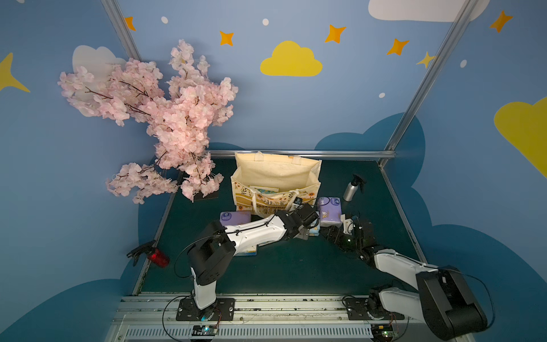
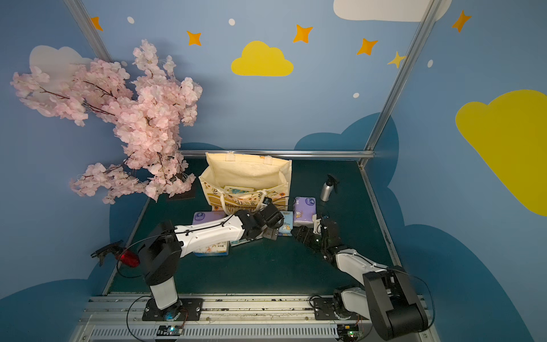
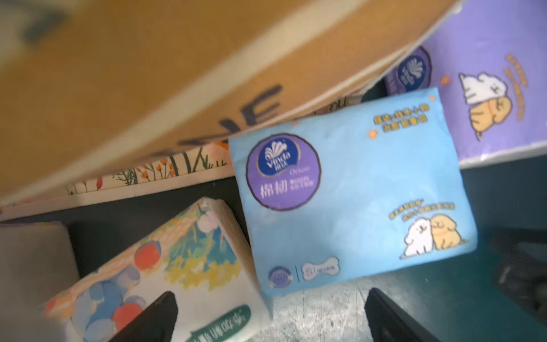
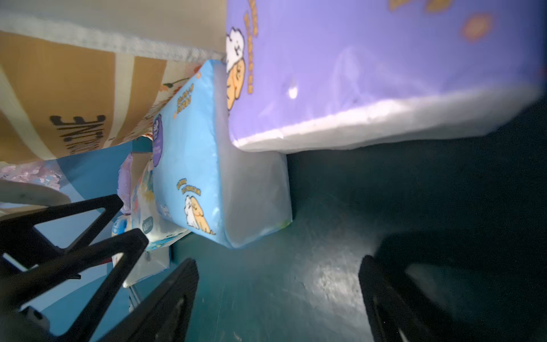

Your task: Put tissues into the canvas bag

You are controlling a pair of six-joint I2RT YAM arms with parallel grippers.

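Note:
The cream canvas bag (image 1: 279, 169) stands open at the back middle, with a tissue pack (image 1: 265, 189) inside it. In front of the bag lies a blue tissue pack (image 3: 353, 193); a purple pack (image 1: 330, 209) touches its right side. A white patterned pack (image 3: 188, 268) rests left of the blue one, and another purple pack (image 1: 234, 217) lies farther left. My left gripper is open above the near side of the blue pack, nothing between its fingers. Open and empty, my right gripper hangs low in front of the right purple pack.
A silver spray bottle (image 1: 351, 189) stands behind the right purple pack. A red spray bottle (image 1: 159, 258) is by the left edge, below the pink blossom branch (image 1: 188, 125). The two grippers are close together. The front table is clear.

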